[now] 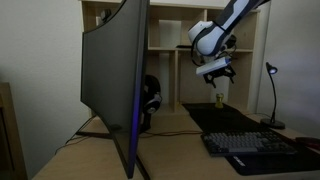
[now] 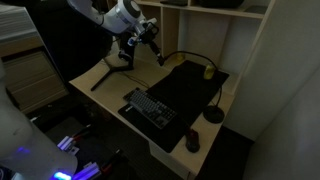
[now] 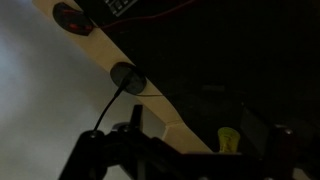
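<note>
My gripper [image 1: 223,82] hangs open in the air above the back of the desk, nothing visible between its fingers. In exterior view 1 a small yellow-green can [image 1: 219,100] stands upright on the dark desk mat [image 1: 212,117], below the gripper. In exterior view 2 the same can [image 2: 209,72] is near the mat's far end, with the arm off to its left. The wrist view is dark; there the can [image 3: 229,138] shows low in the frame, near the dark fingers and apart from them as far as can be seen.
A keyboard [image 2: 152,107] lies on the mat toward the front. The desk lamp [image 1: 271,95] rises at the right, and a mouse [image 2: 192,141] rests by the edge. A large curved monitor [image 1: 112,75] blocks the left side. Wooden shelves [image 1: 166,60] stand behind.
</note>
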